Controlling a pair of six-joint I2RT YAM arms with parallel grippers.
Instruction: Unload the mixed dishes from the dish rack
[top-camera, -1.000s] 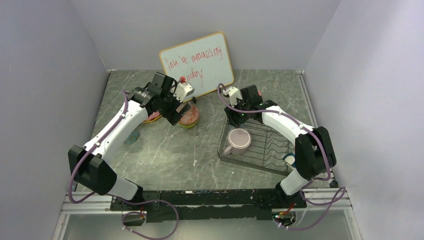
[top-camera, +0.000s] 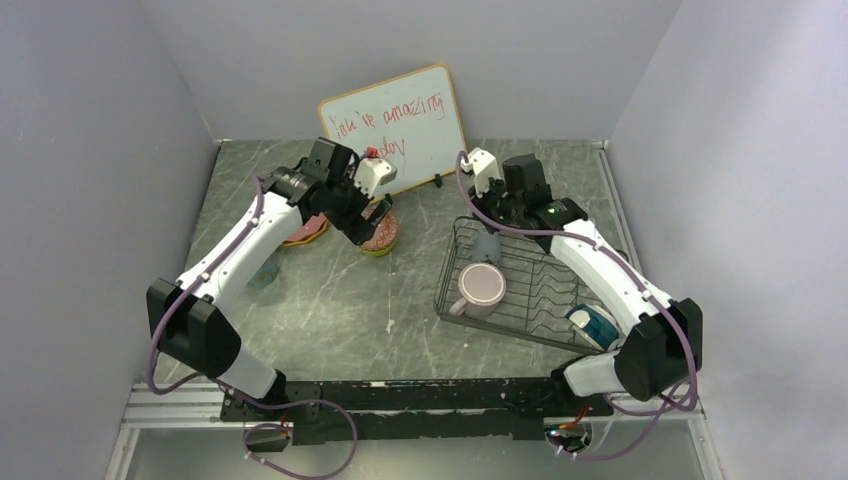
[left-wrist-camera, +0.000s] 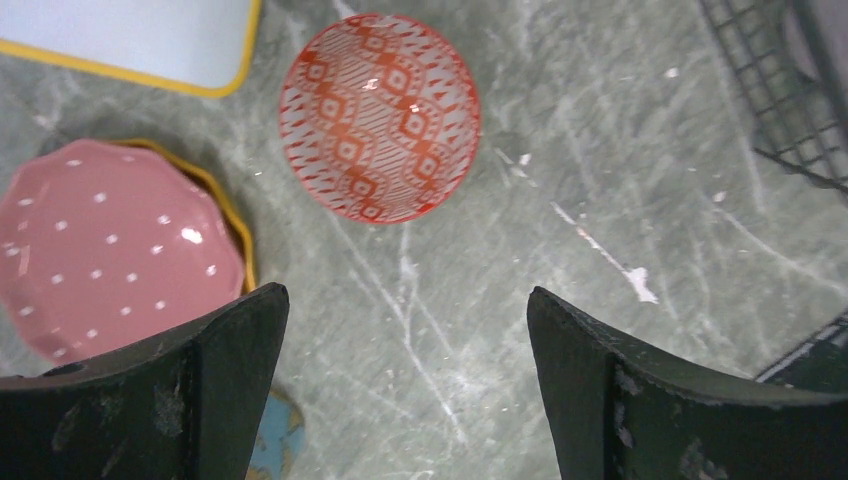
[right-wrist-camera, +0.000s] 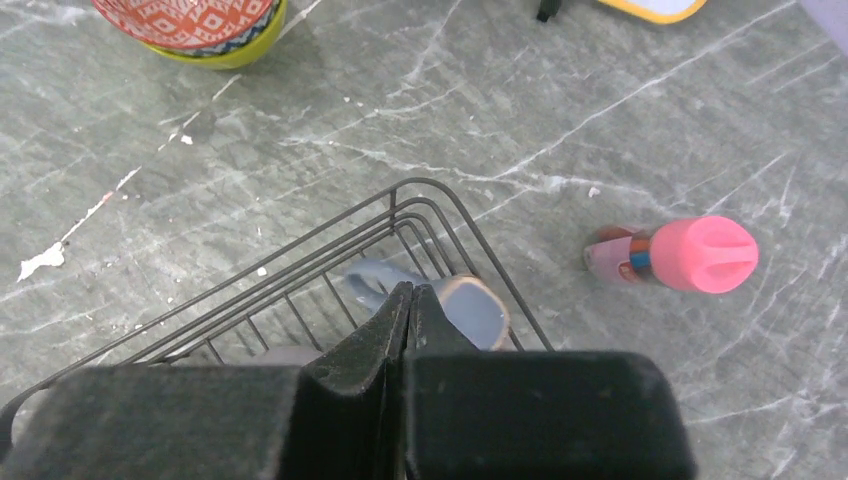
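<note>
The wire dish rack (top-camera: 530, 330) holds a pale mug (top-camera: 480, 285), a blue-grey mug (right-wrist-camera: 470, 305) at its back left corner and a blue-and-white item (top-camera: 593, 326) at the front right. My right gripper is shut above the blue-grey mug, nothing seen between its fingers. My left gripper stands open and empty over the counter, near stacked patterned bowls (left-wrist-camera: 380, 115) and pink dotted plates (left-wrist-camera: 120, 245) on the left.
A whiteboard (top-camera: 390, 125) leans at the back. A pink-topped object (right-wrist-camera: 700, 255) stands behind the rack. A blue item (left-wrist-camera: 275, 435) lies front left. The centre counter is clear.
My right arm has risen and moved right and back from low over the rack, uncovering more of the blue-grey mug. My right gripper missed the blue-grey mug and closed on nothing, leaving it in the rack. The left arm has shifted slightly right.
</note>
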